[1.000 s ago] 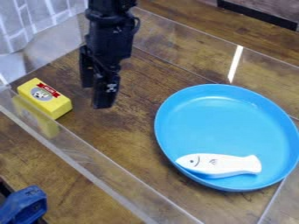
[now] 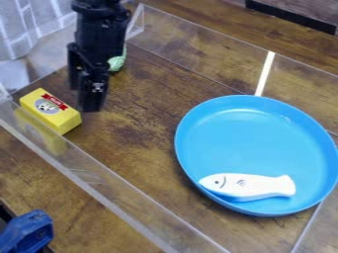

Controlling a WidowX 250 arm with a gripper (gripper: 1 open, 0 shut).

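Note:
My black gripper [image 2: 85, 91] hangs over the wooden table at the upper left, just above and right of a yellow box [image 2: 50, 111] with a red label, its fingers open with nothing seen between them. A green object [image 2: 117, 61] shows partly behind the arm. A white fish-shaped item [image 2: 246, 185] lies in a blue plate [image 2: 254, 134] on the right.
A clear low wall runs along the table's left and front edges. A blue object [image 2: 24, 233] lies at the lower left outside it. The table's middle is bare wood [image 2: 145, 124].
My gripper has moved left toward the yellow box, uncovering more of the green object behind it. The box, plate and fish look unmoved.

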